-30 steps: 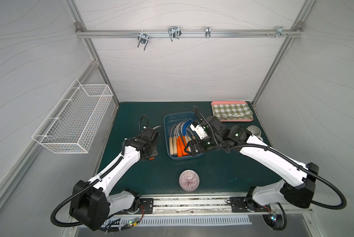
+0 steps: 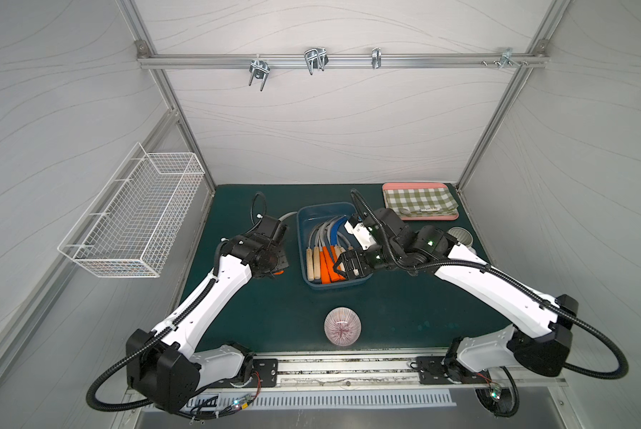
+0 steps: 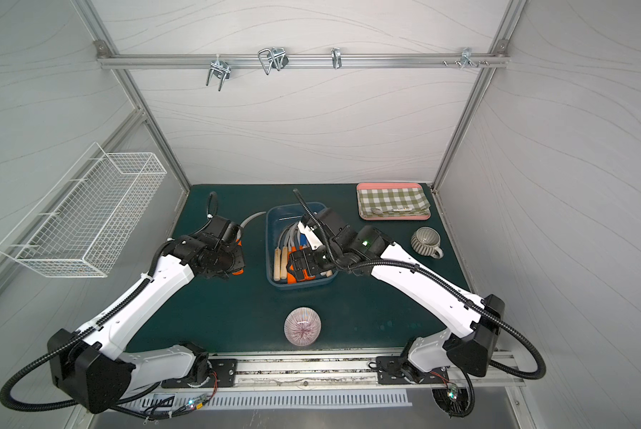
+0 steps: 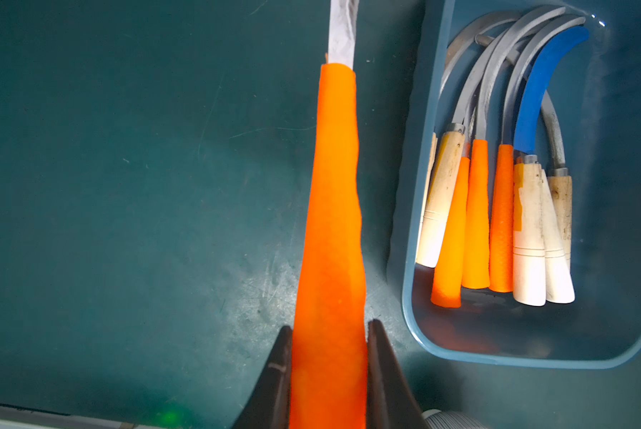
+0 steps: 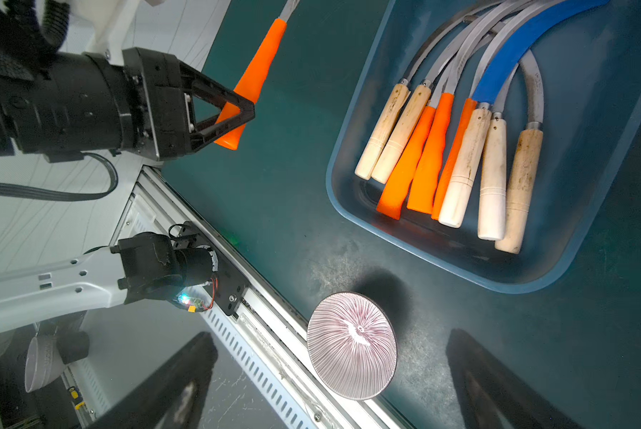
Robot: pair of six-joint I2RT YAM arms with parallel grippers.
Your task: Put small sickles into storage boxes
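An orange-handled sickle (image 4: 333, 178) is in my left gripper, its handle between the fingers, raised left of the blue storage box (image 4: 406, 300). Its curved blade shows at the top left view's centre (image 2: 288, 214). In the box lie several sickles with wooden and orange handles (image 5: 470, 157), one with a blue blade (image 5: 502, 75). My right gripper stands open over the near part of the table by the box, nothing between its fingers.
A striped bowl (image 2: 342, 326) sits in front of the box. A pink tray with checked cloth (image 2: 420, 200) is at the back right, with a mug (image 3: 426, 241) before it. A wire basket (image 2: 141, 214) hangs on the left wall.
My left arm has moved toward the back of the table with the sickle, the blade rising in the top left view. The right arm is nearly still.
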